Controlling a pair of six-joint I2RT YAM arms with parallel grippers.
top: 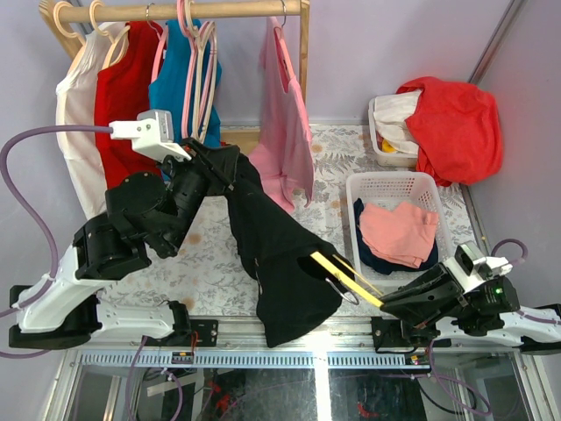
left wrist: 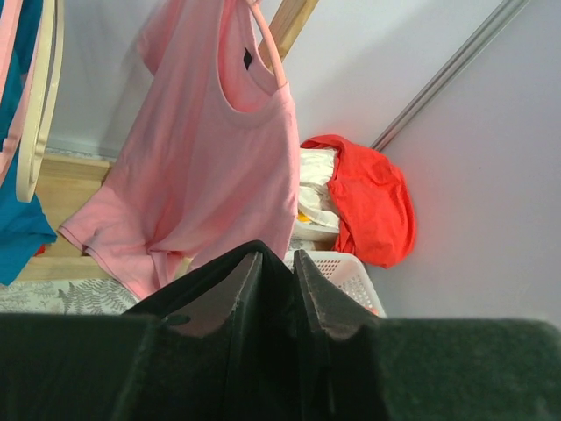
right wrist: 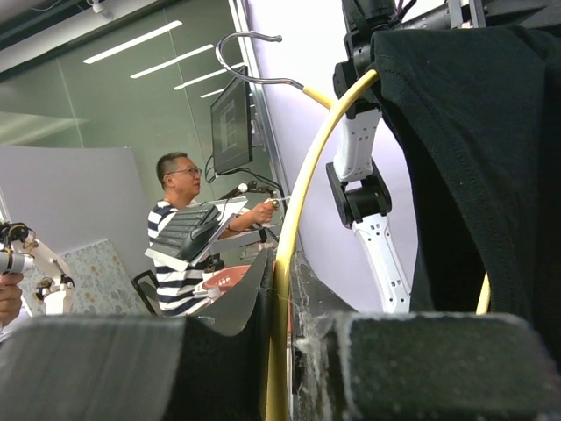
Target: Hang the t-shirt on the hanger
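A black t shirt [top: 285, 272] hangs in the middle of the workspace, stretched diagonally between the grippers. My left gripper [top: 223, 175] is part open at its upper end; in the left wrist view the black fabric [left wrist: 263, 289] rises between the fingertips. My right gripper [top: 386, 303] holds a yellow hanger [right wrist: 311, 175], whose end reaches into the shirt's opening; its metal hook shows at the fabric's right edge in the top view and at upper left in the right wrist view.
A rail [top: 223, 9] holds white, red, blue and pink garments at the back left. White baskets [top: 368, 184] of folded clothes and a red garment [top: 456, 132] are at the right. Light patterned floor lies below the shirt.
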